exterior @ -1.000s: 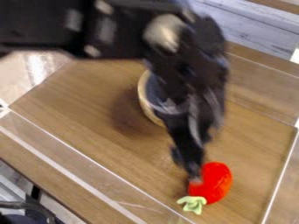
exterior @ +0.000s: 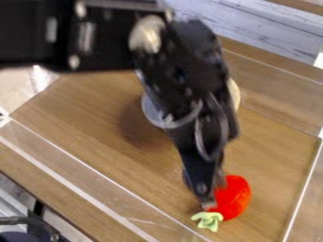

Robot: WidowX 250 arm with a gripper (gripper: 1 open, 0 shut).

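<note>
A red vegetable (exterior: 231,197) with a pale green leafy top (exterior: 209,219) lies on the wooden tabletop (exterior: 76,123), toward the lower right. My dark gripper (exterior: 205,189) hangs from the arm, pointing down, its tips right beside the upper left of the red vegetable, overlapping it in view; whether they touch I cannot tell. The fingers appear open, seen side-on, with nothing visibly held. A pale round container (exterior: 231,92) is mostly hidden behind the arm.
Clear strips (exterior: 309,180) edge the tabletop on the right and lower left. The left half of the tabletop is bare. A whitish plank surface (exterior: 259,28) lies beyond the back edge.
The gripper has come slightly lower, to the side of the red vegetable, and looks sharper now. The vegetable lies in the same place.
</note>
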